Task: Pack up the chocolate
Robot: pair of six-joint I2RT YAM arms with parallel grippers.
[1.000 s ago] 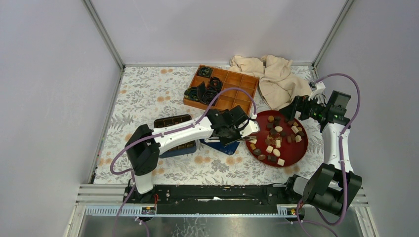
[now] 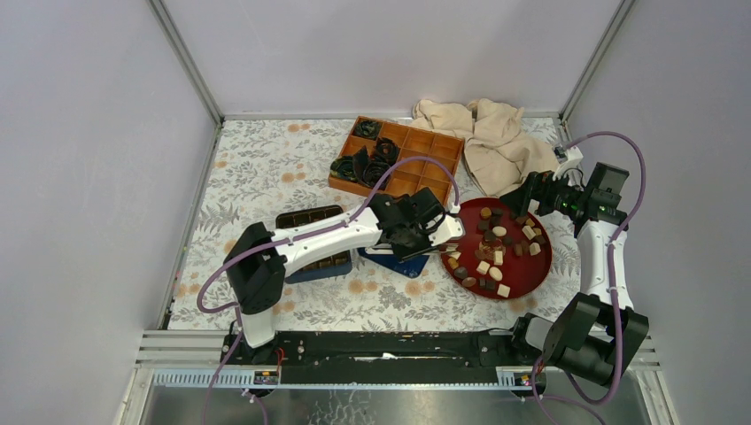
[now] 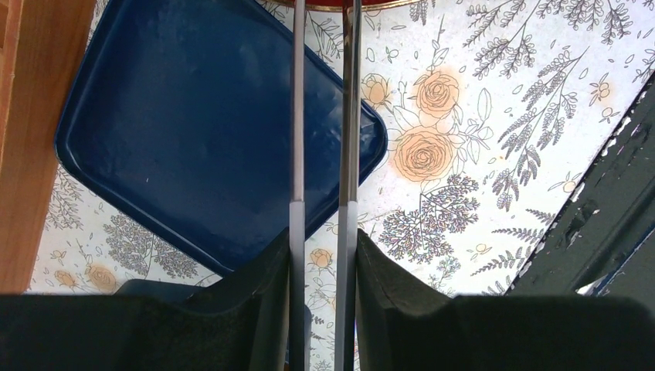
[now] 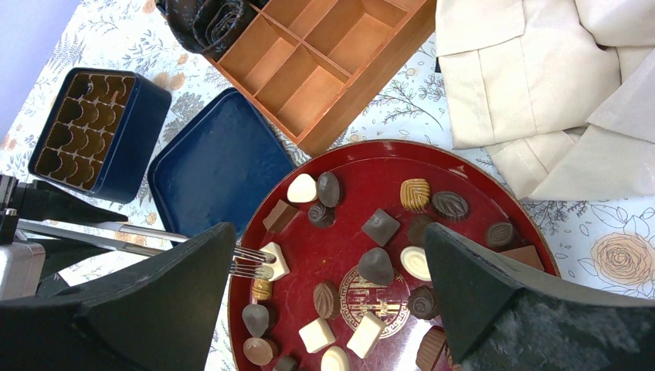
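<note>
Two long metal forks extend the fingers of my left gripper (image 2: 453, 251). It is open, with a narrow gap between the forks. In the right wrist view the fork tips are at a white square chocolate (image 4: 276, 260) near the left rim of the red round plate (image 4: 463, 174); whether they touch it, I cannot tell. Dark, white and gold chocolates cover much of the plate. Over its upper right part stands my right gripper, its black fingers wide apart and empty. The blue box (image 4: 137, 139) with gold cups lies left, partly under the left arm in the top view.
A blue lid or tray (image 4: 220, 162) lies empty between box and plate. Behind it stands a wooden divided tray (image 4: 328, 127) with black coils in some compartments. Beige cloth (image 2: 496, 142) is bunched at the back right. Patterned table shows clear at the left and front.
</note>
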